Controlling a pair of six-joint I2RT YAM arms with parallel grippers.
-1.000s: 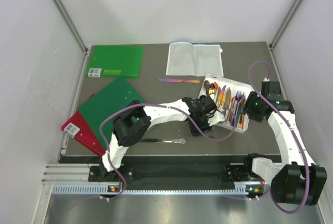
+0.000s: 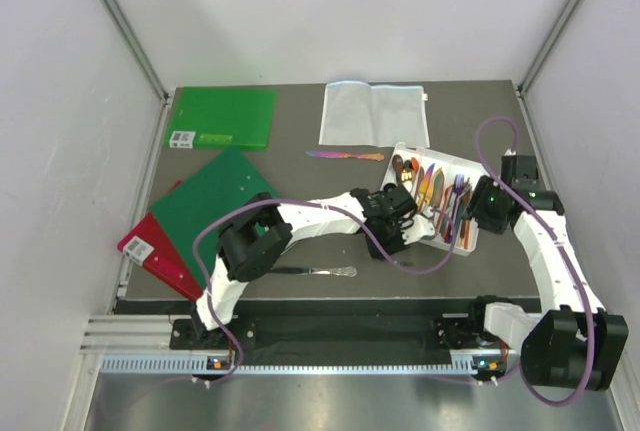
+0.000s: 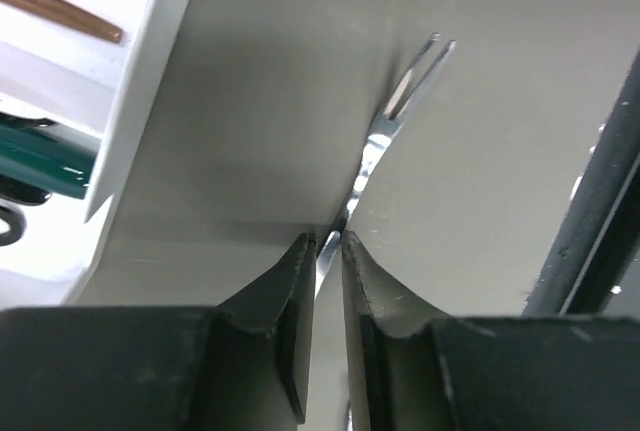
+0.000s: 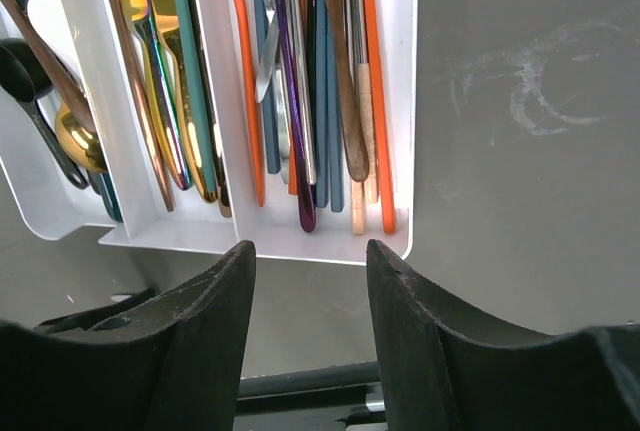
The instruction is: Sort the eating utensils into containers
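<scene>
In the left wrist view a slim silver two-pronged fork [image 3: 372, 151] lies on the grey table, its shaft running between my left gripper's [image 3: 331, 239] fingertips. Only a narrow gap parts those fingers; whether they press on the shaft I cannot tell. Beside it is the white utensil tray [image 3: 150, 101]. From above, the left gripper [image 2: 402, 247] is low at the tray's front left corner. My right gripper stands open and empty above the tray's near edge, over compartments with a dark wooden spoon [image 4: 338, 36], a purple utensil [image 4: 290, 81] and gold spoons [image 4: 165, 11].
A rainbow-coloured knife [image 2: 345, 155] lies left of the tray, and a silver-handled knife [image 2: 315, 271] near the front edge. A clear pouch [image 2: 375, 114], green folder [image 2: 225, 116] and red folder [image 2: 160, 256] cover parts of the table. Purple cables cross above the tray.
Both arms look still in the top view, apart from perhaps a very slight shift at the left gripper. Tray and utensils have not visibly moved.
</scene>
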